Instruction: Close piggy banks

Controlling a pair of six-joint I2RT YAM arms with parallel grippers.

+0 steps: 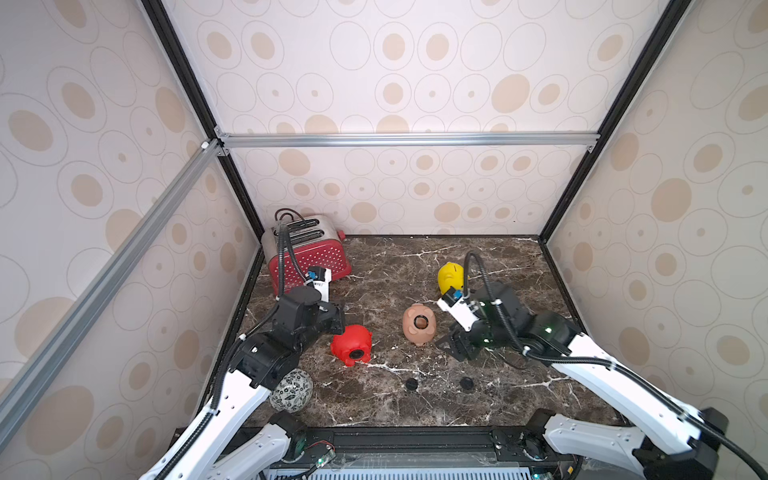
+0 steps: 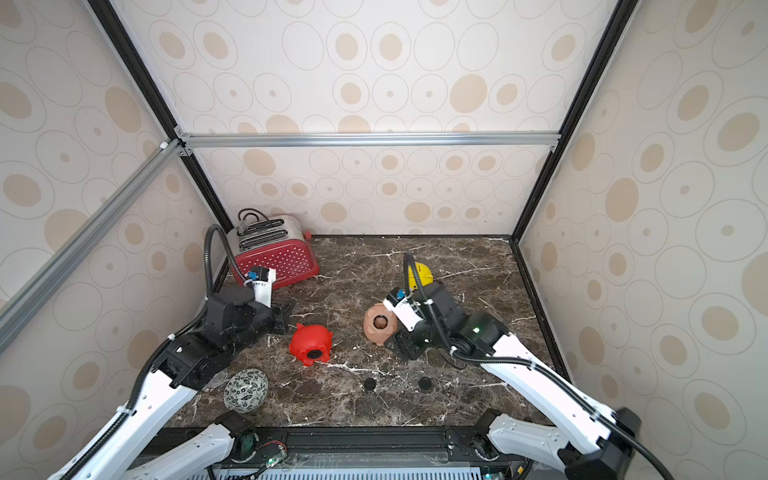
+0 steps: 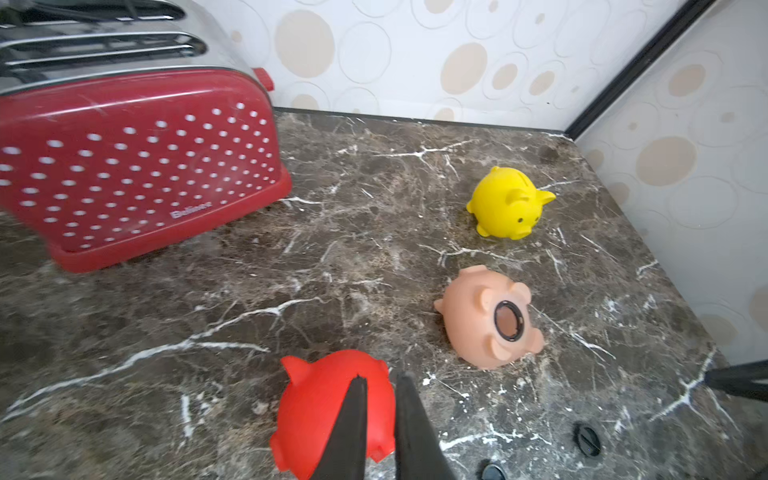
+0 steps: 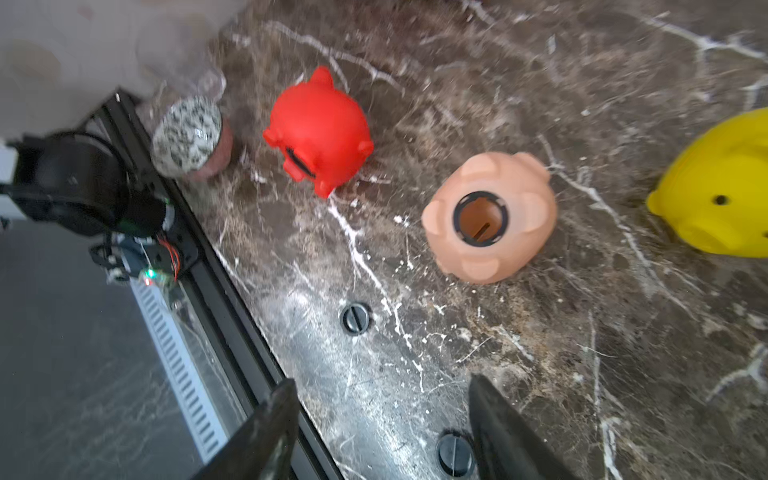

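A red piggy bank lies left of a pink piggy bank, whose belly hole faces up, uncovered; the red one shows a dark hole or plug underneath. A yellow piggy bank stands behind. Two small black plugs lie on the marble near the front. My left gripper is raised above and behind the red bank, shut, with nothing visible between its fingers. My right gripper hangs right of the pink bank, above the plugs, fingers apart and empty.
A red and steel toaster fills the back left corner. A speckled round object sits at the front left. The back centre and right of the counter have free room.
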